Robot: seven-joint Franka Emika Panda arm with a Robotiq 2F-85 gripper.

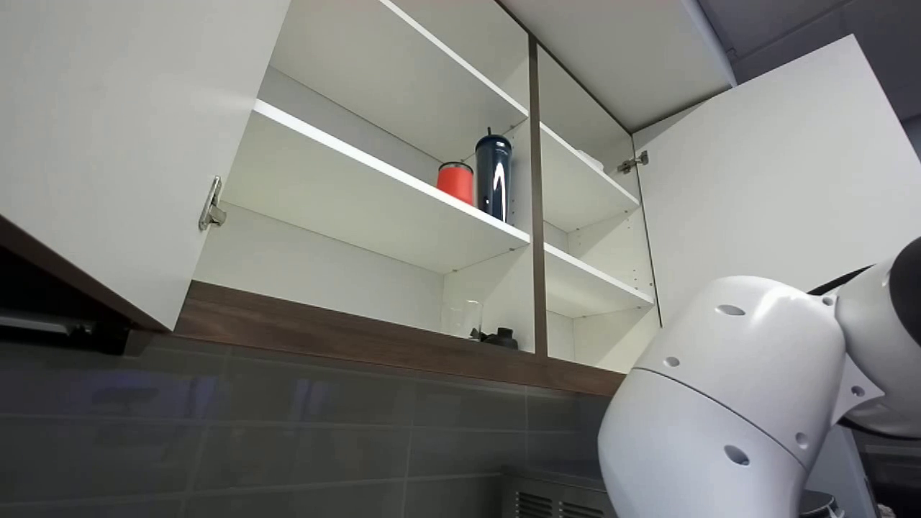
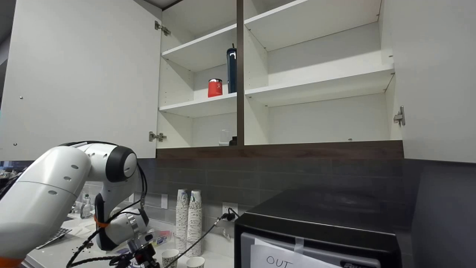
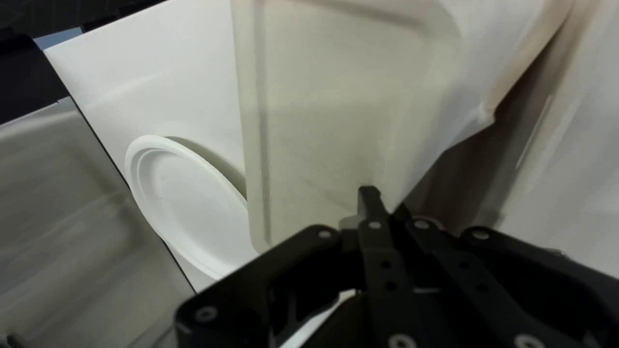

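In the wrist view my gripper is shut, its dark fingertips close together. They meet the lower edge of a pale, creased, sheet-like piece (image 3: 319, 116); whether any of it is pinched cannot be told. Left of that piece lies a white plate (image 3: 188, 203) on a white surface. Low in exterior view 2 the gripper (image 2: 147, 258) hangs over the counter, partly cut off by the frame's bottom edge. Exterior view 1 shows only the upper arm, with the gripper out of sight.
An open cabinet holds a red cup (image 2: 215, 88) and a dark blue tumbler (image 1: 493, 177). Stacks of paper cups (image 2: 195, 221) stand on the counter near the arm, left of a black microwave (image 2: 317, 214). Open cabinet doors (image 2: 84, 76) flank the shelves.
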